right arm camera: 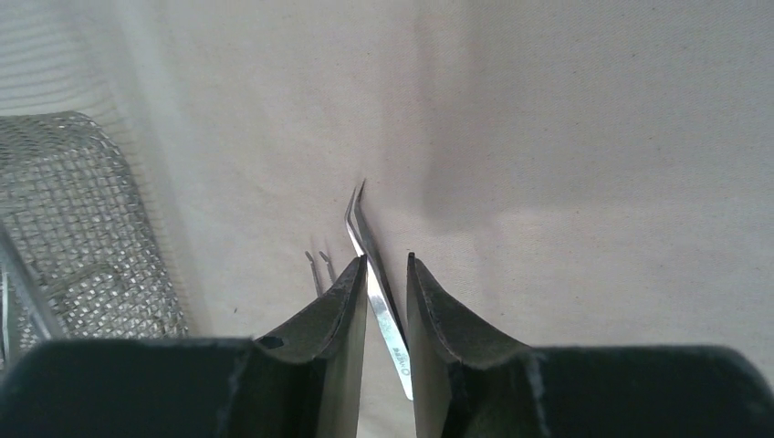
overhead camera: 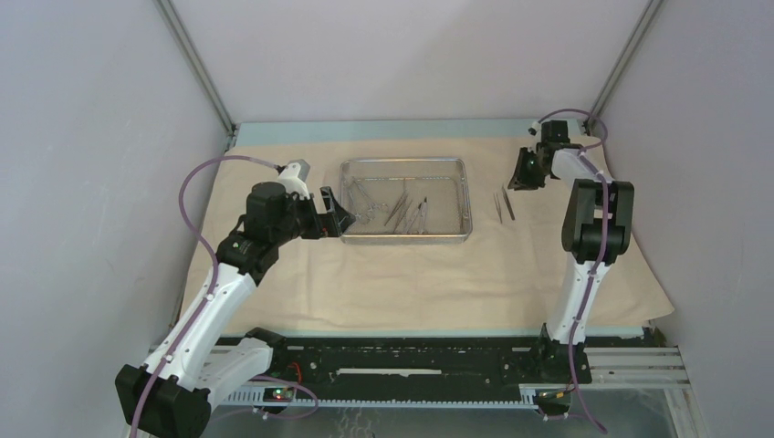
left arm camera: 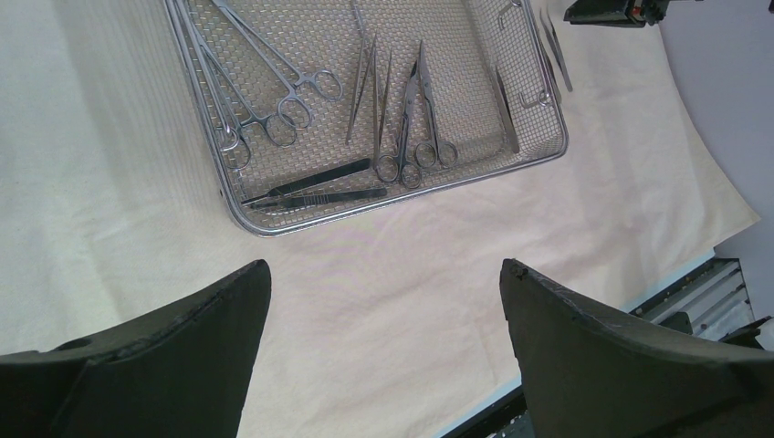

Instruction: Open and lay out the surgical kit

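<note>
The metal mesh tray (overhead camera: 406, 239) sits mid-table, holding scissors (left arm camera: 427, 105), clamps (left arm camera: 274, 73), tweezers and dark-handled tools (left arm camera: 319, 178). On the cloth right of the tray lie two instruments side by side: bent-tip tweezers (right arm camera: 388, 328) and a thinner pair (right arm camera: 315, 274), partly hidden by a finger in the right wrist view. My right gripper hovers over the cloth by the tweezers, fingers slightly apart and empty. At the tray's left edge my left gripper (overhead camera: 339, 213) stands wide open; its fingers (left arm camera: 192, 338) have only cloth between them in its wrist view.
A cream cloth (overhead camera: 392, 292) covers the table, with bare room in front of the tray and to the right of the laid-out instruments. Walls (overhead camera: 694, 182) close in both sides. The tray's raised rim stands near both grippers.
</note>
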